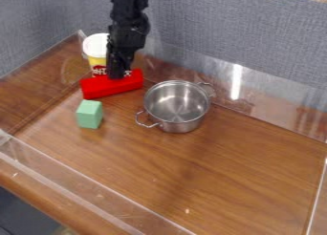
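My black gripper [118, 71] reaches down from the top at the back left, its tip just over a red bar [110, 86] lying on the wooden table. A white-and-yellow cup [95, 50] stands behind it, partly covered by the gripper. The fingers are small and dark, so whether they are apart or together is unclear. A pale green block [90, 115] sits in front of the red bar, and a steel pot [178, 109] with two wire handles is to the right.
Grey walls and clear panels edge the table [224, 181] at the back and sides. The front and right of the wooden surface are otherwise bare.
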